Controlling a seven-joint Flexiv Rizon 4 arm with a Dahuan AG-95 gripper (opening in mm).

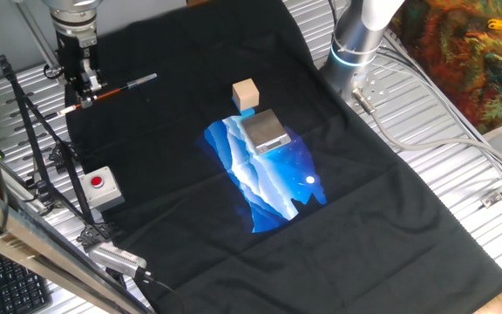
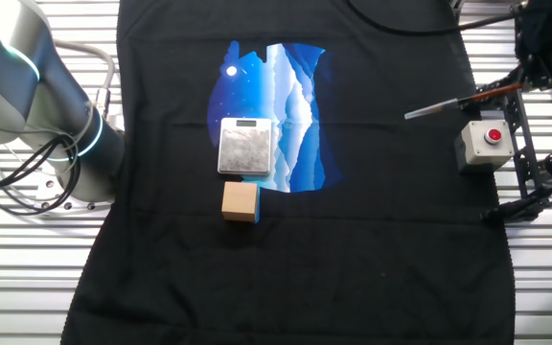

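Observation:
At the upper left of exterior view 1, my gripper (image 1: 88, 98) points down and is shut on a thin brush-like stick (image 1: 129, 86). The stick lies crosswise in the fingers, with a brown-orange middle and a pale grey end towards the cloth's centre. Exterior view 2 has the same stick (image 2: 439, 107) at the right, its far part merging with the dark gripper. A small silver scale (image 1: 266, 131) rests on a blue mountain-and-moon picture (image 1: 273, 187). Beside the scale is a light wooden cube (image 1: 246, 92) with a blue side; both are well away from my gripper.
A grey box with a red button (image 1: 98, 183) stands at the cloth's left edge, near a black frame (image 1: 50, 131). My arm's base (image 1: 351, 61) is at the upper right, with cables alongside. Much of the black cloth (image 1: 347, 253) is bare.

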